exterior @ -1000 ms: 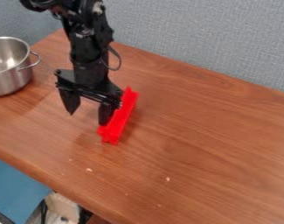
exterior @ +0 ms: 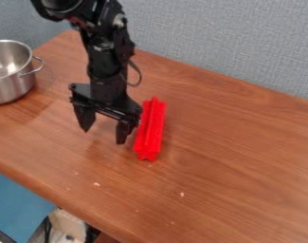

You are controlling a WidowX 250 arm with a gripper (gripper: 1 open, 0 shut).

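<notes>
A long red object (exterior: 150, 129) lies on the wooden table (exterior: 232, 161), near its middle, pointing roughly front to back. Just left of it, my black gripper (exterior: 101, 130) hangs low over the table with its fingers apart and nothing visible between them.
A steel pot (exterior: 9, 76) with a side handle stands at the left edge of the table. A grey textured wall runs along the back. The right half of the table is bare. Past the front-left edge are a blue surface and some clutter.
Since a second ago the red object has shifted to the right and straightened from a slanted angle. My gripper has moved slightly, ending left of it.
</notes>
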